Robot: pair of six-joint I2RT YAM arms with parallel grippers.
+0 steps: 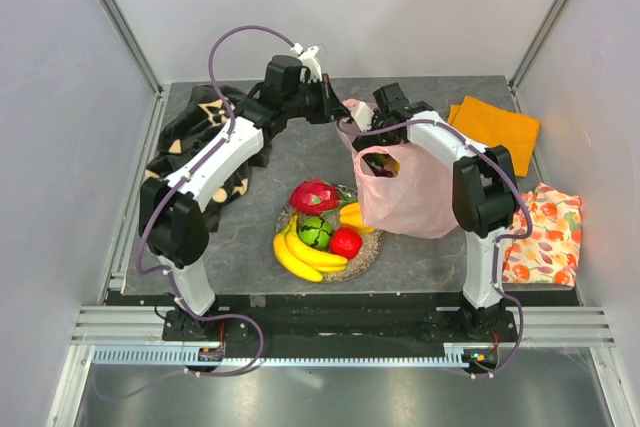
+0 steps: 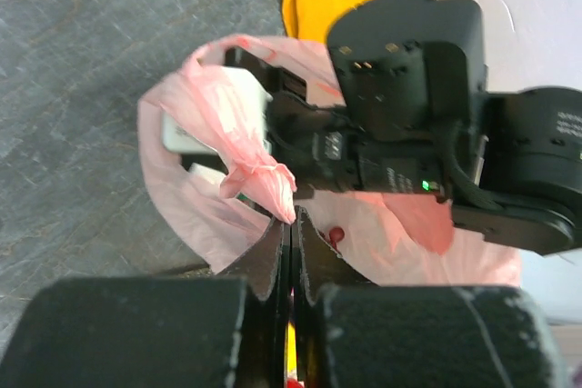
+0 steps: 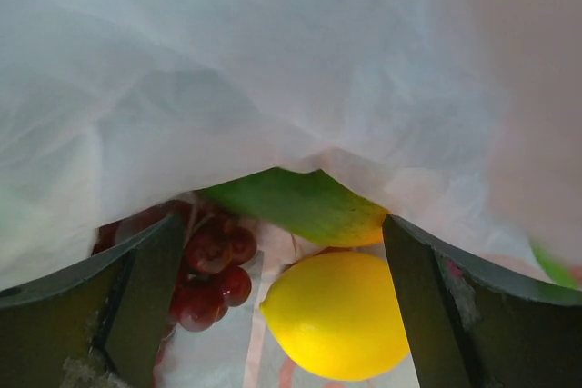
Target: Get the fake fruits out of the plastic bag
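Observation:
My left gripper is shut on a bunched corner of the pink plastic bag (image 1: 415, 197), holding it up at the bag's back left. Reaching down into the bag, my right gripper stands open with its fingers wide apart. Between and beyond those fingers, the right wrist view shows a yellow lemon-like fruit (image 3: 338, 315), dark red grapes (image 3: 207, 256) and a green piece with a yellow end (image 3: 296, 204). The grapes lie by the left finger, the yellow fruit close to the right one. Bag film hides the upper part of that view.
A patterned plate (image 1: 368, 255) left of the bag bears bananas (image 1: 298, 255), a watermelon (image 1: 315, 232), a red round fruit (image 1: 346, 242), a dragon fruit (image 1: 313, 196) and a yellow fruit (image 1: 352, 215). Around the bag lie an orange cloth (image 1: 495, 132), a fruit-print cloth (image 1: 545, 237) and a dark blanket (image 1: 190, 142).

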